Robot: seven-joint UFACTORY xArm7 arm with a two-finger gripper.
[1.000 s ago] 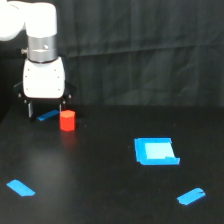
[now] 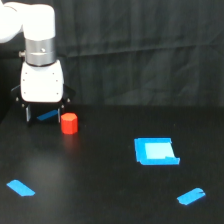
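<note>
At the far left of the camera view, my white arm reaches down from above, with its gripper low over the dark table. The dark fingers stand apart, and I see nothing held between them. A red block sits on the table just right of the gripper and slightly nearer the camera. Whether the right finger touches the block I cannot tell. A blue strip shows low behind the gripper, partly hidden by it.
A blue-edged square with a pale centre lies right of the middle. One blue strip lies at front left, another blue strip at front right. Dark curtain backs the table. The table's centre is clear.
My gripper has shifted slightly down and left. The red block stands a touch further right and nearer the camera. The flat blue pieces in front have stayed put.
</note>
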